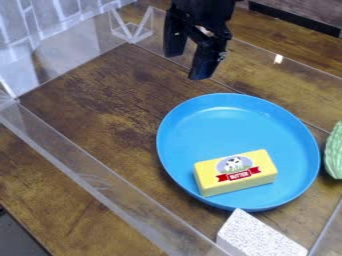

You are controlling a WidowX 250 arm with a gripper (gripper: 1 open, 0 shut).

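My black gripper (190, 58) hangs at the top centre of the camera view, above the wooden counter, its fingers apart and open. Below it to the right a blue plate (238, 128) holds a yellow butter box (235, 172) with a red label, lying near the plate's front half.
A white speckled block (261, 238) sits at the bottom right. A green ribbed object (331, 154) is at the right edge. Clear plastic walls border the counter. The wooden surface (100, 100) left of the plate is clear.
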